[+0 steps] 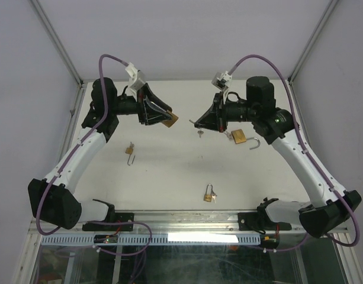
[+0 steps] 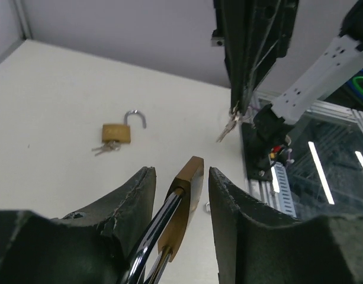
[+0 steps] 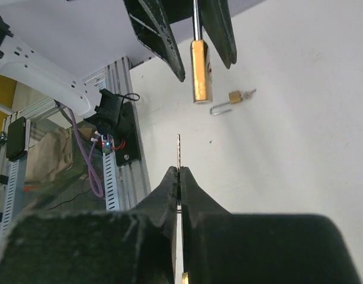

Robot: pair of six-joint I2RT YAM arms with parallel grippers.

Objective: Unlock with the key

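Observation:
A brass padlock with steel shackle point(image 1: 170, 120) is lifted in my left gripper point(image 1: 157, 115); in the left wrist view its body point(image 2: 187, 189) sits between the two fingers, and in the right wrist view it point(image 3: 201, 71) hangs upright with black fingers either side. Whether they grip it tightly I cannot tell. My right gripper is shut, with a thin key point(image 3: 179, 145) pointing out from its fingertips toward the padlock, apart from it. In the left wrist view the key point(image 2: 228, 127) shows at the right gripper's tip.
An open padlock point(image 1: 238, 136) with loose shackle and keys lies at the right of the white table. A small padlock point(image 1: 129, 150) lies at the left, another with keys point(image 1: 207, 196) near the front. The table's middle is clear.

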